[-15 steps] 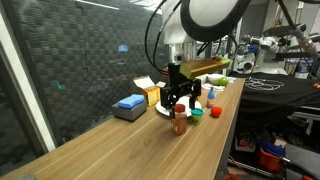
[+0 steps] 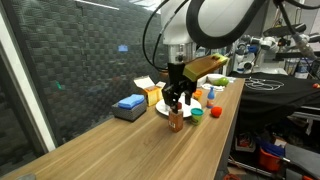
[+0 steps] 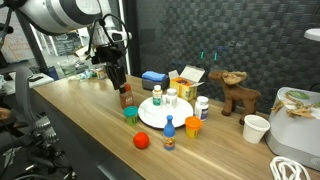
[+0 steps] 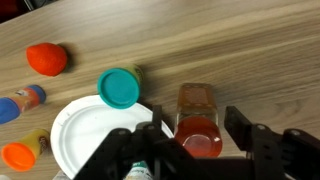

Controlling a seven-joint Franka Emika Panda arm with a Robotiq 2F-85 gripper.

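Note:
A brown jar with a reddish lid (image 4: 199,137) stands on the wooden table, seen from above in the wrist view. My gripper is partly open around its upper part, one finger to each side, with small gaps showing beside the lid. In exterior view 1 the jar (image 2: 176,121) is upright under the gripper (image 2: 175,103), whose fingers cover part of its top. Exterior view 2 shows the jar (image 3: 126,98) just beside the teal cup (image 3: 131,116).
Right by the jar is a white plate (image 3: 151,117) with small containers near it. A red ball (image 3: 141,141), a blue bottle (image 3: 168,131) and an orange cup (image 3: 193,127) lie beyond. Bare tabletop (image 2: 110,150) extends to the left in exterior view 1.
My gripper is still over the jar's top, so its lid is partly covered. The jar appears slightly farther left in exterior view 1.

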